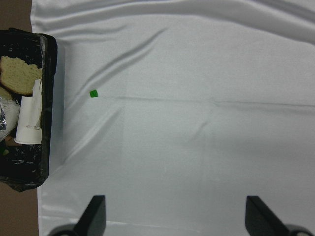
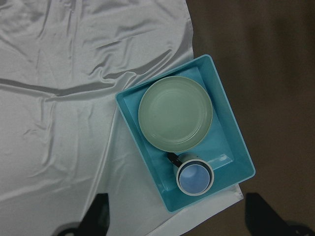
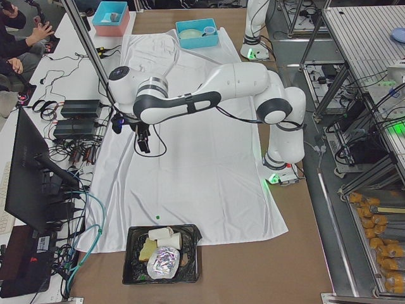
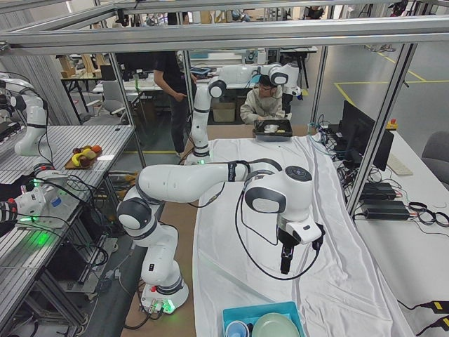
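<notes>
A black tray [image 3: 133, 266] at the near end of the table in the camera left view holds white cups, a yellow bread-like piece [image 1: 19, 76] and a foil-covered item [image 3: 163, 259]. My left gripper hangs over bare cloth beside that tray, open and empty. A small green square [image 1: 93, 93] lies on the cloth. At the other end, a blue bin [image 2: 224, 147] holds a pale green plate [image 2: 174, 110] and a mug [image 2: 194, 177]. My right gripper is above it, open with nothing between its fingers.
The white cloth [image 3: 196, 171] covers most of the table, largely clear between bin and tray. A monitor [image 3: 31, 183] and cables stand along one side.
</notes>
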